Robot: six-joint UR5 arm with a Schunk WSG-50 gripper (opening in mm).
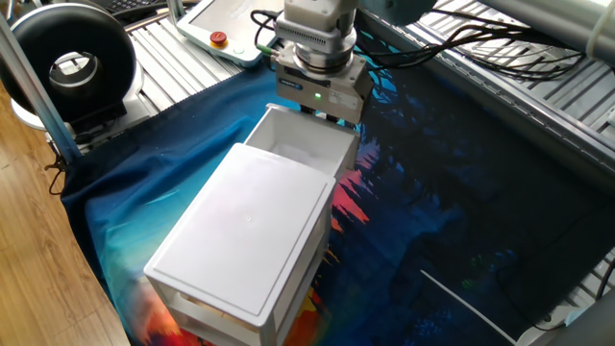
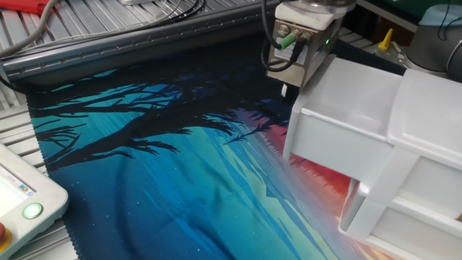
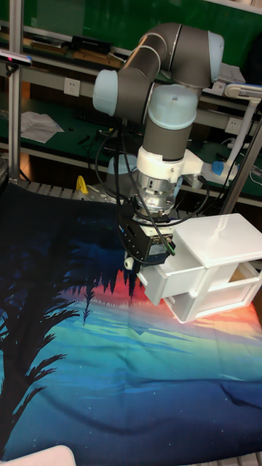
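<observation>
A white drawer cabinet (image 1: 235, 231) stands on the printed cloth, its upper drawer (image 1: 300, 139) pulled out. No object shows inside the visible part of that drawer. My gripper (image 1: 327, 116) is at the drawer's outer front end, pointing down. One pale fingertip (image 2: 284, 90) shows just outside the drawer front in exterior view 2. The front edge and the gripper body hide most of the fingers, so their spacing and any contact with the drawer are unclear. In exterior view 3 the gripper body (image 3: 145, 242) hangs beside the open drawer (image 3: 172, 273).
The dark, patterned cloth (image 1: 461, 202) is mostly clear around the cabinet. A control pendant with a red button (image 1: 219, 39) lies at the back left in exterior view 1, near a round black object (image 1: 72, 72). Cables (image 1: 461, 43) hang by the arm.
</observation>
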